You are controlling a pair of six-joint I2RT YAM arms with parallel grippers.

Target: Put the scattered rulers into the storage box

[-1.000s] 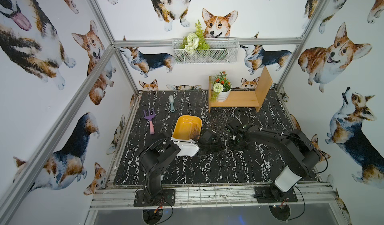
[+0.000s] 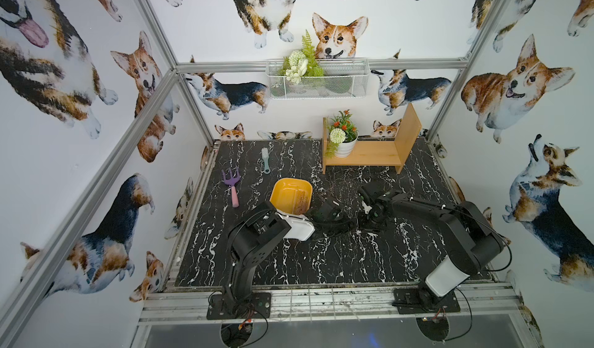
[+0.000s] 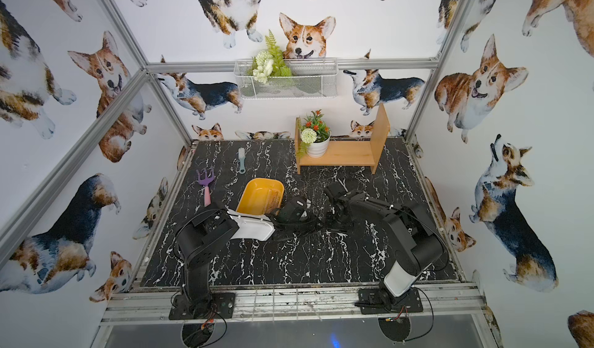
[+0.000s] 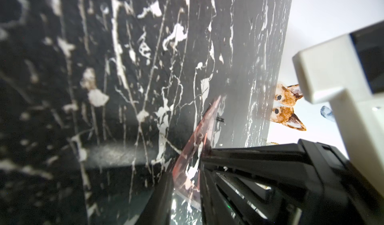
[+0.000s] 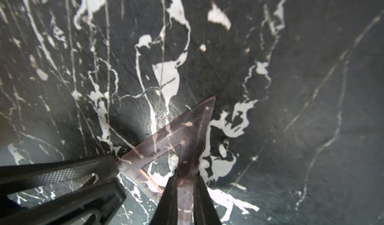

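A translucent pinkish triangle ruler is low over or on the black marble table, between my two grippers, which meet near the middle. In the right wrist view my right gripper has its fingertips either side of one edge of it; whether they grip it is unclear. In the left wrist view my left gripper is at the same ruler, its fingertips close around part of it, grip unclear. The yellow storage box sits just behind and left of the left gripper, with something faint inside.
A pink-purple hand fork and a pale blue tool lie at the back left. A wooden shelf with a potted plant stands at the back right. The front of the table is mostly clear.
Both grippers have shifted slightly to the right, and the left arm's elbow has moved rightward, uncovering a little more table at its left.
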